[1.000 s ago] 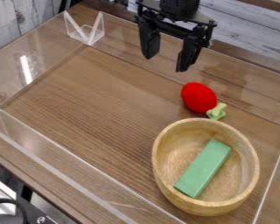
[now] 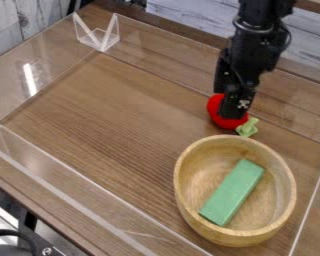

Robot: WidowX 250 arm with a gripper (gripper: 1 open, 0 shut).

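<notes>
My black gripper [image 2: 231, 95] is lowered over a red object [image 2: 227, 117] with green leaves [image 2: 248, 128], right of the table's middle, its fingers open around the top of the red object. Contact is unclear. A wooden bowl [image 2: 191, 208] at the lower right holds a green block [image 2: 232, 191].
A clear wire-like rack [image 2: 99, 32] stands at the back left. The left and middle of the wooden table [image 2: 96, 130] are bare. Dark cables lie at the bottom-left edge.
My gripper has come forward and down from the back of the table onto the red object, turning as it moved. The bowl and block are unchanged.
</notes>
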